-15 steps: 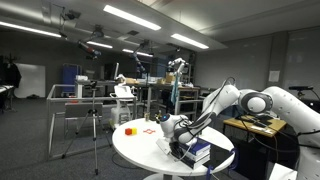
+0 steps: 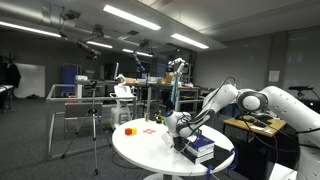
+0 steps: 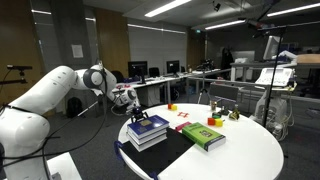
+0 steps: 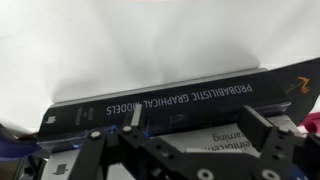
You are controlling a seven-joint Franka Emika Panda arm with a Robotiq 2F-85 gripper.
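In the wrist view a thick dark book [image 4: 190, 100] shows its spine, lettered "Probabilistic Graphical Models". My gripper is over the edge of this book, its two fingers well apart and only the book below the gap. Lighter books lie on top of the dark book, partly hidden by the fingers. From the second exterior view, the book stack [image 3: 147, 132] stands on the round table, with the arm's wrist just behind it. In the first exterior view the stack [image 2: 201, 148] is beside the gripper, whose fingers are too small to make out.
A green book [image 3: 202, 137] lies flat on the white table [image 3: 245, 150], with a black area between it and the stack. Small red and yellow things [image 3: 215, 122] stand farther back. The table's far right side is clear.
The arm has drawn slightly up and to the right in exterior view 1. The book stack looks unmoved.
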